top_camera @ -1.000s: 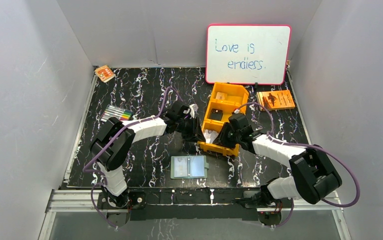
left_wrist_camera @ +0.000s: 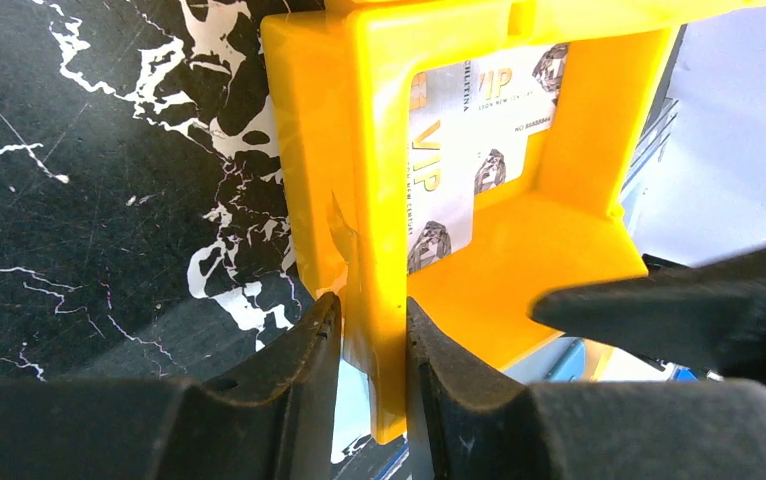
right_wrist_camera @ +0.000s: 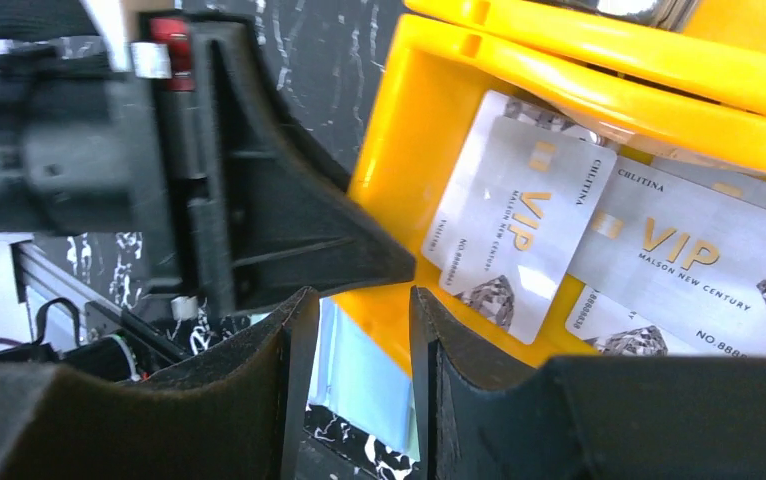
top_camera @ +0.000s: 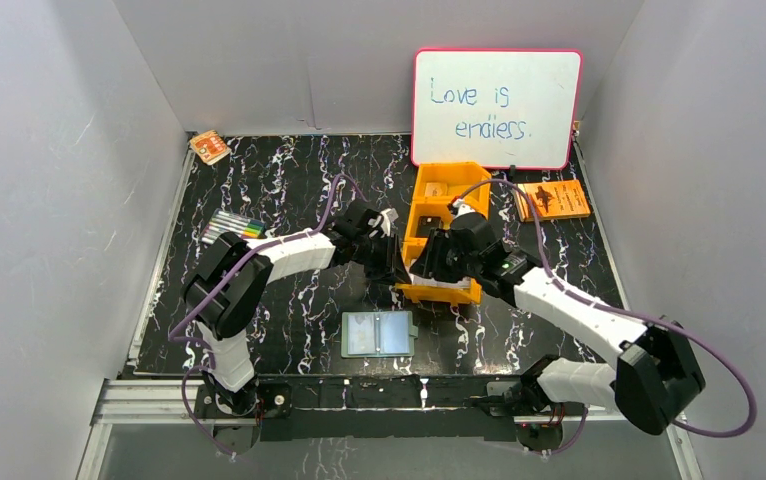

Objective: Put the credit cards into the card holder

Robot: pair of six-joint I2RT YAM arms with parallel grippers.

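Note:
White VIP cards lie flat and overlapping in the front compartment of the yellow box (top_camera: 441, 293); they also show as cards (left_wrist_camera: 443, 190) in the left wrist view. My left gripper straddles that compartment's side wall, its fingers on either side of it. Above the cards, my right gripper stands part open, with no card between its fingers. A pale green holder (top_camera: 377, 335) lies open on the table in front of the box. In the top view the grippers partly hide the cards.
Behind the front compartment are further box compartments (top_camera: 429, 222). A whiteboard (top_camera: 496, 108) stands at the back, an orange book (top_camera: 556, 199) at the right. Pens (top_camera: 232, 227) lie at the left. Bare table surrounds the holder.
The yellow box has turned slightly, its far end shifting left. My right gripper has gone left, and its arm has swung outward toward the front right. The left arm looks still.

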